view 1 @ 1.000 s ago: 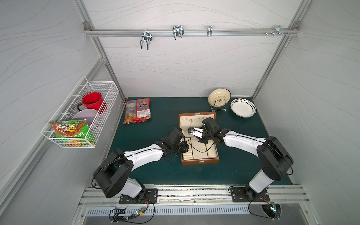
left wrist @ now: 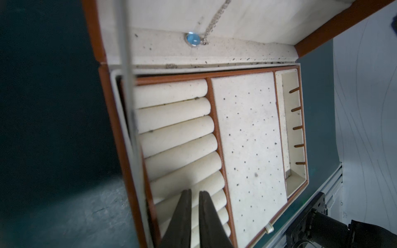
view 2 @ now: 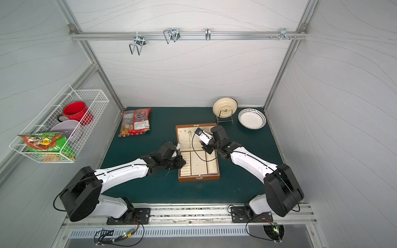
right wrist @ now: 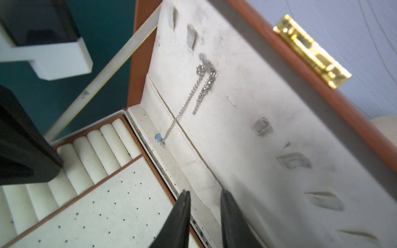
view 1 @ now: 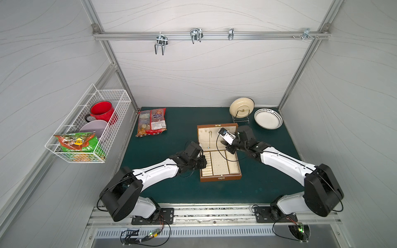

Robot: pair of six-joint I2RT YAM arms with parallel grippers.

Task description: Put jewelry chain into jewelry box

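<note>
The silver chain point(right wrist: 190, 97) hangs from a small tab on the inside of the raised lid point(right wrist: 248, 165). At its lower end a blue pendant rests along the lid's bottom edge, also seen in the left wrist view. The wooden jewelry box point(view 1: 221, 178) stands open on the table. Over the ring rolls point(left wrist: 177, 155), my left gripper has its fingers a little apart and nothing between them. My right gripper is open and empty near the lid's base, apart from the chain and to its right.
A snack bag point(view 1: 151, 122) lies at the back left. At the back right are a plate on a stand point(view 1: 242, 107) and a white bowl point(view 1: 268, 119). A wire basket point(view 1: 82, 159) hangs on the left. Free table surrounds the box.
My right gripper has moved right and slightly back, away from the chain. The left arm has barely moved. The chain stays hanging on the lid.
</note>
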